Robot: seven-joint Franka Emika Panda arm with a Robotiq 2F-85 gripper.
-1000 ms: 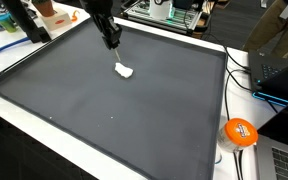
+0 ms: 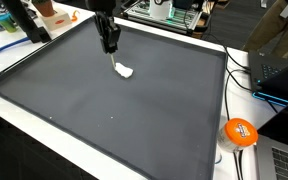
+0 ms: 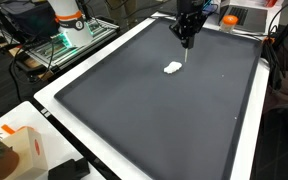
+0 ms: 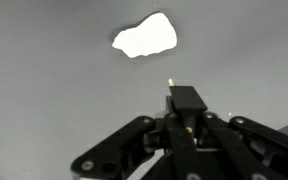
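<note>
A small white lump (image 2: 124,71), perhaps cloth or paper, lies on the dark grey board. In exterior view 2 the same white piece (image 3: 172,67) sits left of the gripper and nearer the camera. My gripper (image 2: 110,50) is above the board with its fingers shut on a thin, pale stick (image 2: 113,61) pointing downward. From the wrist camera, only the yellowish tip of the stick (image 4: 171,82) shows past the gripper, apart from the white piece (image 4: 146,36). Whether the tip touches the board, I cannot tell.
The board (image 2: 134,120) is otherwise bare, with wide free room toward exterior view 1's camera. An orange-topped container (image 2: 238,133) and laptops stand beyond its right edge. Clutter lies past the far-left corner.
In exterior view 1 the gripper and stick have shifted slightly left, away from the white piece. The white piece stays in place.
</note>
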